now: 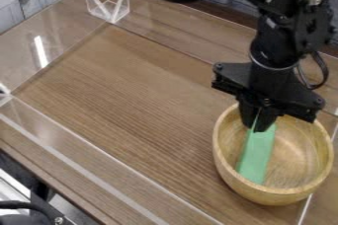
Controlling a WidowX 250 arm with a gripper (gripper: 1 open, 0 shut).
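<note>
My black gripper reaches down into a yellow-tan bowl at the lower right, its tip over the upper end of a green oblong object lying in the bowl. The fingers are dark and close together; whether anything is between them is hard to see.
A wide bare wooden table fills the middle and left. A clear plastic V-shaped piece stands at the back left. Black cables are at the lower left corner.
</note>
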